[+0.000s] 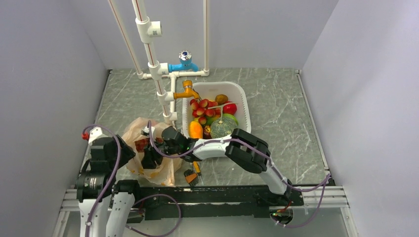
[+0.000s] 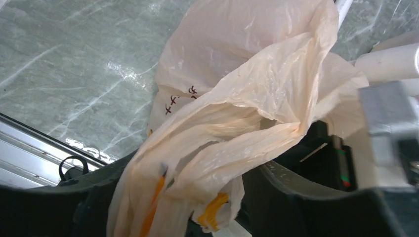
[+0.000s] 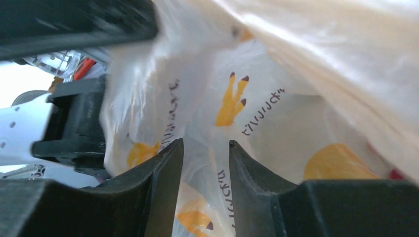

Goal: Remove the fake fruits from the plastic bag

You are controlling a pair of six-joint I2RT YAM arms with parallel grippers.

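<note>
The pale plastic bag [image 1: 168, 173] lies on the counter, with reddish fruit [image 1: 142, 144] partly visible in it. Over the bag's left edge reaches my left gripper [image 1: 130, 153]; in its wrist view the crumpled bag rim [image 2: 237, 148] passes between widely parted fingers. My right gripper is at the bag's mouth, its fingers a little apart with no fruit between them. Behind them the printed inner side of the bag [image 3: 257, 133] shows, and a bit of something red [image 3: 396, 174] peeks out at the right. Most of the bag's contents are hidden.
A white basket [image 1: 245, 106] holding several fake fruits stands behind the right arm. White pipes with a blue tap [image 1: 185, 64] and an orange tap [image 1: 188, 91] rise beside it. A small brush [image 1: 191, 177] lies near the front edge. Counter space at the right is bare.
</note>
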